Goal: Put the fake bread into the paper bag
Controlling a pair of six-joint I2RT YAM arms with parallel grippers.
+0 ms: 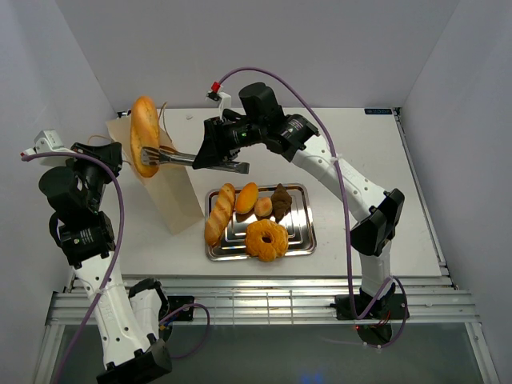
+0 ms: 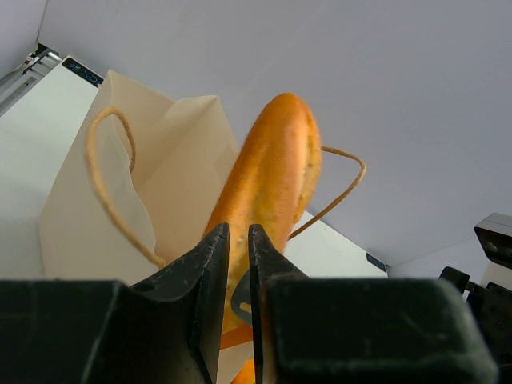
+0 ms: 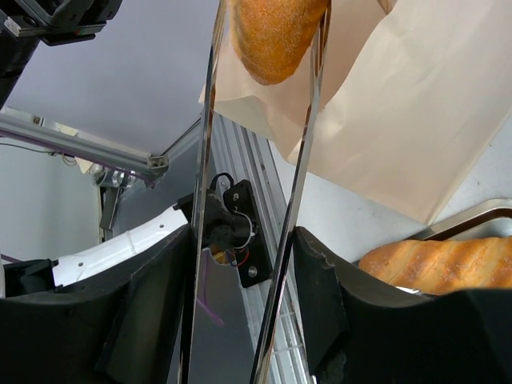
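Note:
An orange-brown loaf of fake bread (image 1: pixel 145 132) stands steeply at the mouth of the tan paper bag (image 1: pixel 174 196). Metal tongs (image 1: pixel 180 158) have the loaf between their tips. My right gripper is closed partway on the tongs, one strip against each finger. At the bag's left edge, my left gripper (image 1: pixel 116 152) is shut on the bag's rim; the pinched part is mostly hidden. In the left wrist view the loaf (image 2: pixel 276 168) rises behind the fingers, between the bag's handles, its lower end hidden by the fingers.
A silver tray (image 1: pixel 306 238) beside the bag holds several breads: a long loaf (image 1: pixel 220 216), a ring-shaped bread (image 1: pixel 266 239), a croissant (image 1: pixel 281 201) and smaller rolls. To the right, the white tabletop (image 1: pixel 376 200) is mostly clear apart from the right arm above it.

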